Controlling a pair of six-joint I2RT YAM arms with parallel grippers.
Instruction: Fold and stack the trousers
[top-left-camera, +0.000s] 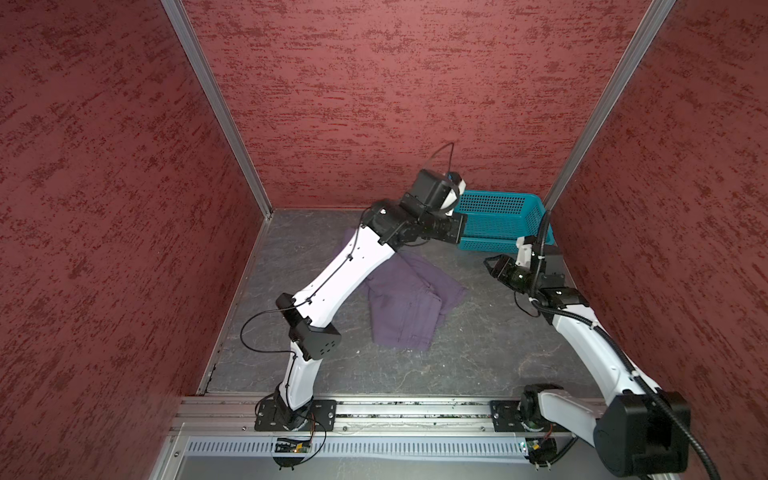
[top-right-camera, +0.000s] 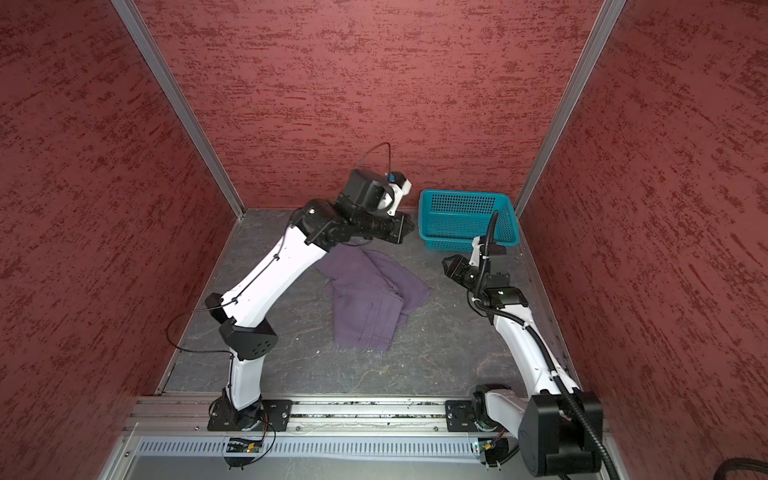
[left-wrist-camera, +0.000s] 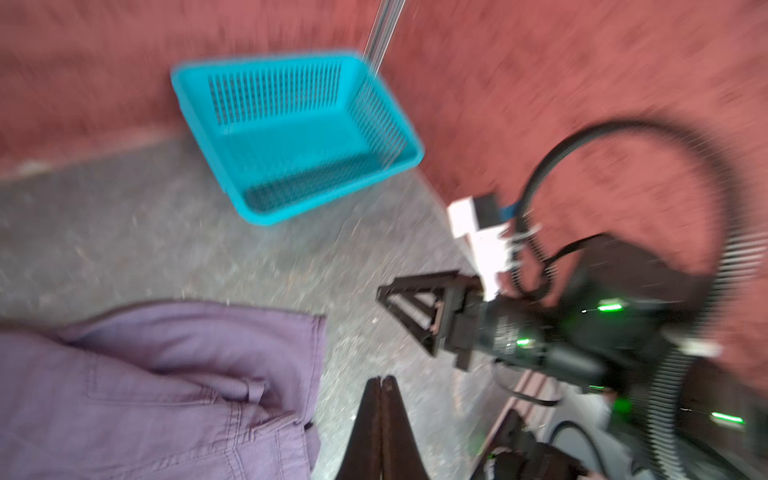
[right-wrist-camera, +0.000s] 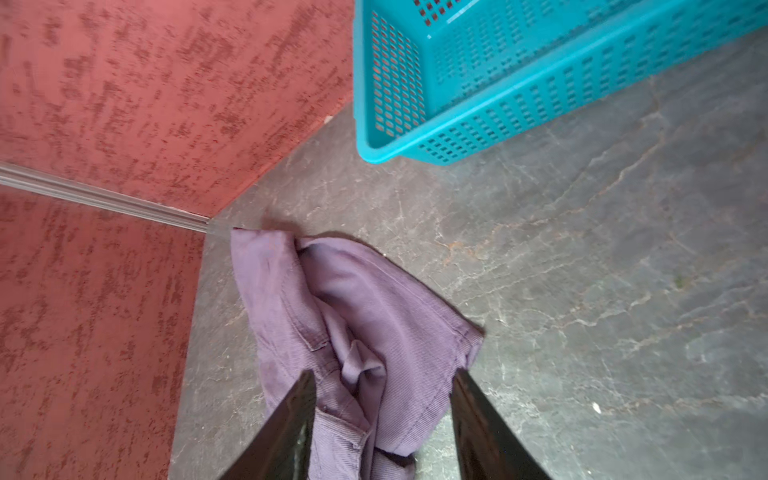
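The purple trousers (top-left-camera: 400, 313) lie loosely spread and creased on the grey table, partly hidden by the left arm in both top views. In the right wrist view, one flap of the trousers (right-wrist-camera: 400, 328) fans out beyond a crumpled ridge. My left gripper is shut, its fingertips together with only bare table behind them. It hangs high above the trousers, whose edge is to the left of the fingers in the left wrist view. My right gripper stands open to the right of the trousers, nothing between its fingers.
An empty turquoise basket (top-right-camera: 469, 245) stands at the back right, against the red wall. Bare table (top-right-camera: 480, 336) lies right of the trousers, and the left arm reaches over the left side. The right arm (top-left-camera: 596, 340) occupies the right edge.
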